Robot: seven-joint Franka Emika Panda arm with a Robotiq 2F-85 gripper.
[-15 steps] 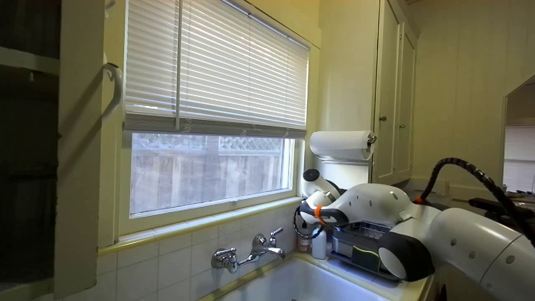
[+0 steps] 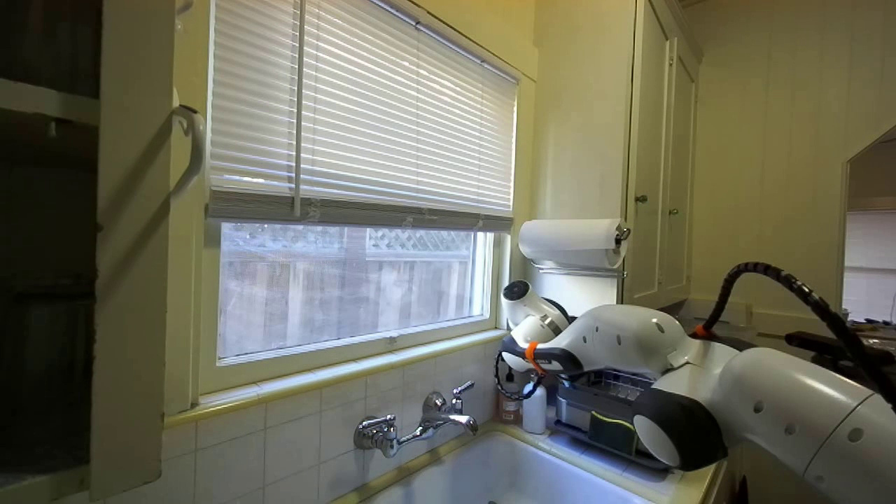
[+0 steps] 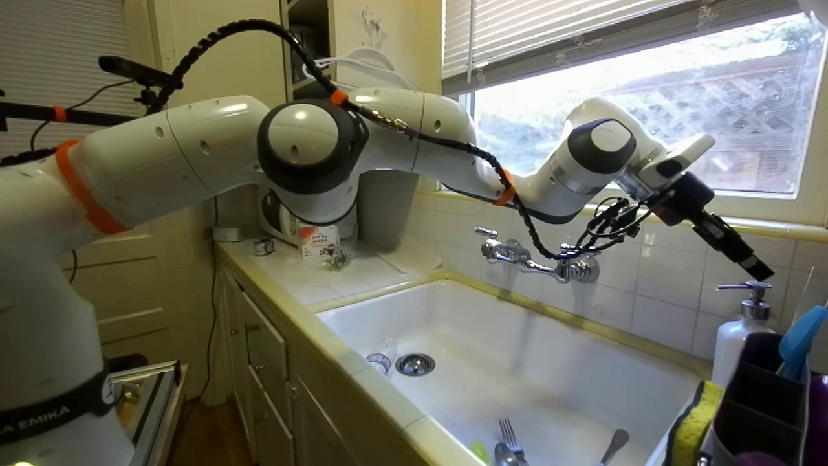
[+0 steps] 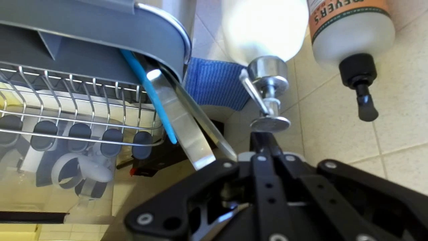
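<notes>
My gripper is shut, and nothing shows between its fingers. In exterior view 2 it points down and right, just above the pump of a white soap dispenser. The wrist view shows the fingertips close to the round metal pump head; whether they touch it I cannot tell. To the right of that dispenser stands a second soap bottle with an orange label and a black pump. In exterior view 1 my gripper is hidden behind the arm's own wrist.
Left of the dispenser, a grey caddy holds utensils, beside a wire dish rack. A blue cloth lies behind. The white sink has cutlery in it, and the wall faucet sits below the arm.
The arm's wrist end has shifted very slightly to the left and up in exterior view 1. The dispenser and caddy stand where they were.
</notes>
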